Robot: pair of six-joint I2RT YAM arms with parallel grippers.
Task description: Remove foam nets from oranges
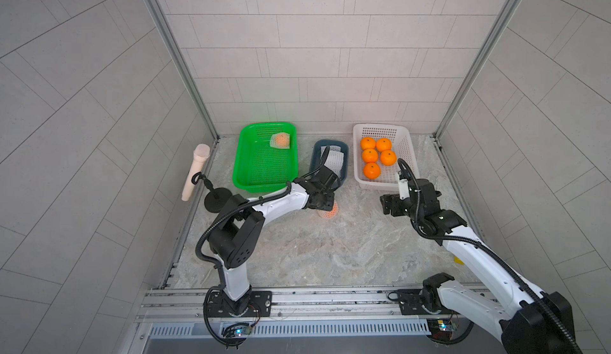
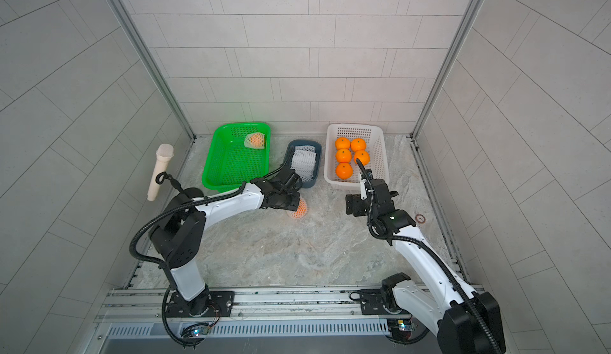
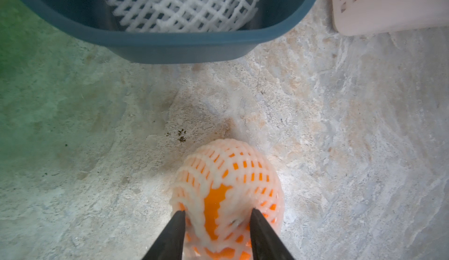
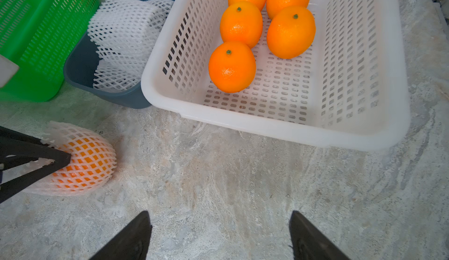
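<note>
An orange in a pale foam net [image 3: 233, 166] lies on the table in front of the blue-grey basket, with bare orange skin showing through an opening in the net. My left gripper is over it, its fingers apart and against the netted fruit; in the right wrist view a finger [image 4: 57, 159] overlaps the net. Whether the net is pinched cannot be told. My right gripper stands open and empty in front of the white basket. A second netted orange [image 1: 280, 140] sits in the green basket [image 1: 245, 177].
Several bare oranges lie in the white basket [image 4: 276, 128] at the right. The blue-grey basket [image 4: 77, 68], between the other two, contains loose white nets [image 4: 122, 28]. Bare table [image 1: 356, 245] stretches across the front and between the grippers.
</note>
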